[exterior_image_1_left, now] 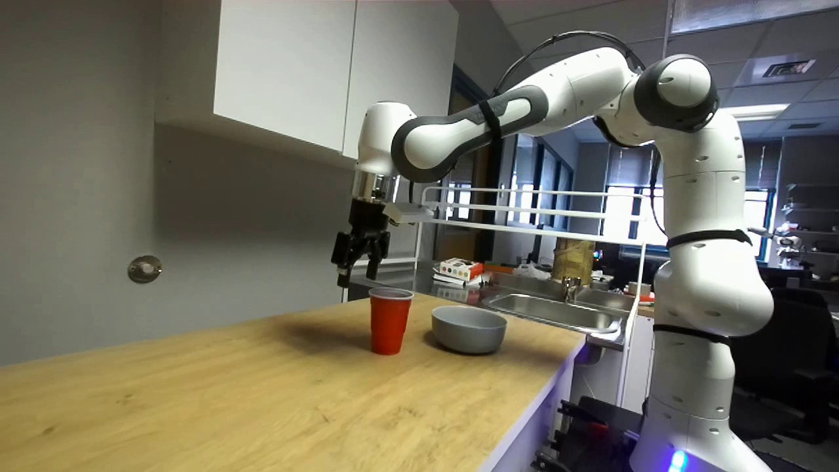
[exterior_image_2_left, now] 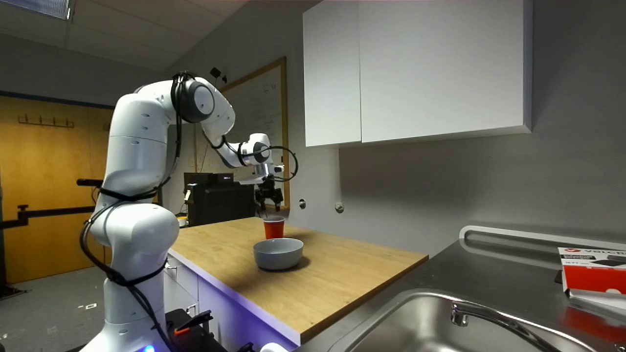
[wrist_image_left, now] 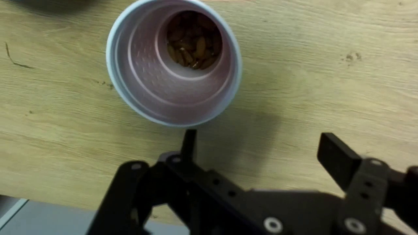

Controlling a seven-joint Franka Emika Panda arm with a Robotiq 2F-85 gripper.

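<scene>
A red cup [exterior_image_1_left: 389, 324] with a pale rim stands upright on the wooden counter, beside a grey bowl [exterior_image_1_left: 469, 330]. From above, the wrist view looks into the cup [wrist_image_left: 172, 90], where brown almond-like pieces [wrist_image_left: 194, 41] lie at the bottom. My gripper is open, its two black fingertips wide apart with only bare wood showing between them. In the wrist view the left fingertip appears just below the cup's rim. In exterior view 1 the gripper [exterior_image_1_left: 357, 276] hangs above the counter, higher than the cup and to its left. The bowl [exterior_image_2_left: 279, 254] shows no visible contents.
A white wall cabinet [exterior_image_1_left: 287, 71] overhangs the counter's back. Past the bowl lies a steel sink [exterior_image_1_left: 554, 311] with a faucet, and boxes [exterior_image_1_left: 460, 271] sit near it. The wooden counter [exterior_image_1_left: 236, 393] is clear on its near left side.
</scene>
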